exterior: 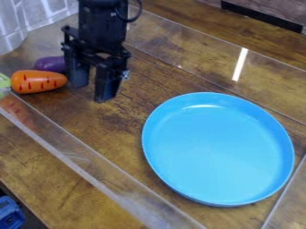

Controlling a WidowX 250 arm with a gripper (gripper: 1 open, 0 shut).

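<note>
My gripper [91, 76] hangs at the upper left over the wooden surface, two dark fingers pointing down and spread apart, with nothing clearly held between them. An orange carrot [38, 80] lies left of it. A purple eggplant [49, 63] lies behind the carrot, partly hidden near the gripper. A large blue plate [217, 146] sits at the right front.
A pale green item [4, 83] is cut off at the left edge, and a blue object [7, 215] at the lower left corner. The middle and back right of the wooden surface are clear.
</note>
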